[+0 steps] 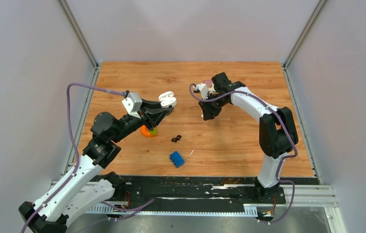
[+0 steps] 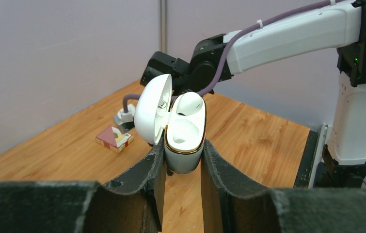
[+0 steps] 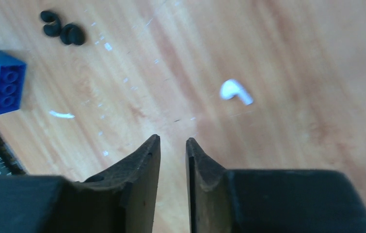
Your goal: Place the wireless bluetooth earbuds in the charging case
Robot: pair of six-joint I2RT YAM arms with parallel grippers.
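The open white charging case [image 2: 184,128] is held upright in the air by my left gripper, its lid raised and two earbud wells facing up; in the top view it [image 1: 167,100] sits at the centre-left. A white earbud [image 3: 234,91] lies on the wooden table, blurred, in the right wrist view. My right gripper points down at the table short of that earbud, its fingertips a little apart with nothing seen between them.
A blue brick [image 1: 177,159], small black pieces [image 1: 176,138] and an orange-green object [image 1: 148,132] lie on the table [image 1: 234,150]. A pink box [image 2: 114,138] stands at the back, behind the right arm.
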